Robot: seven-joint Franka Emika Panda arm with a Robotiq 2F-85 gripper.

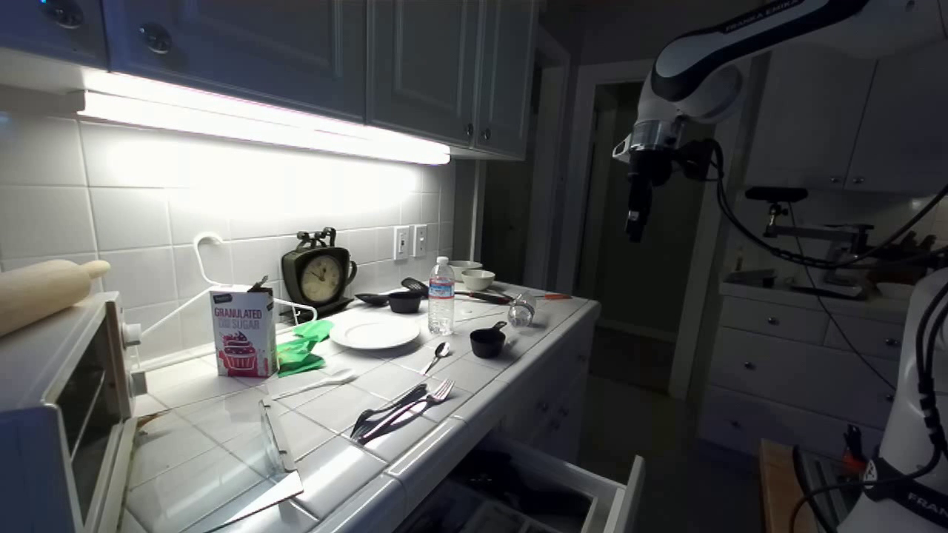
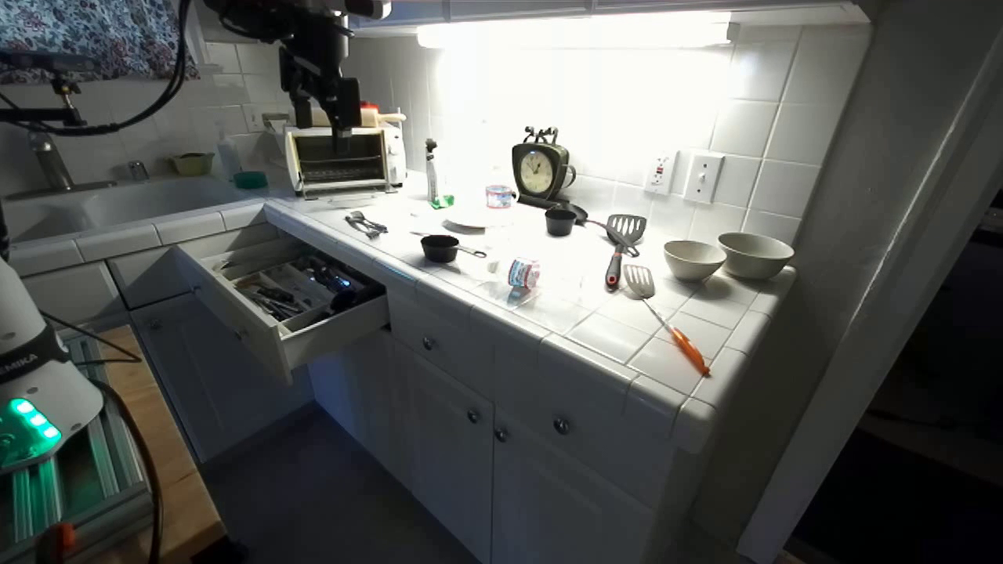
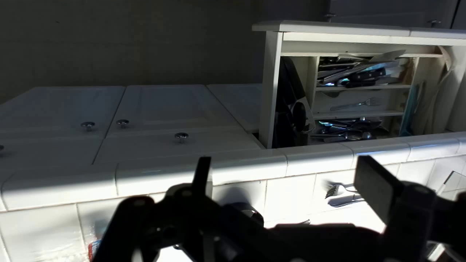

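My gripper stands open in the wrist view, its two fingers far apart with nothing between them. In exterior view 2 the gripper [image 2: 324,122] hangs high above the counter's front edge, touching nothing. Below it in that view the open drawer [image 2: 273,346] juts out, with cutlery in its compartments. A single fork [image 3: 364,103] lies in the middle compartment, between fuller ones. On the counter, a fork [image 1: 435,397] rests close beside other cutlery. Further back lie a spoon [image 1: 438,352], a white plate [image 1: 373,334] and a black measuring cup [image 1: 488,342].
An upright water bottle [image 1: 441,306], a sugar box [image 1: 242,333] and a clock [image 1: 318,274] stand along the counter. A toaster oven [image 1: 62,400] occupies the near left end. Bowls [image 2: 693,260] and an orange-handled spatula [image 2: 689,349] are at the far end.
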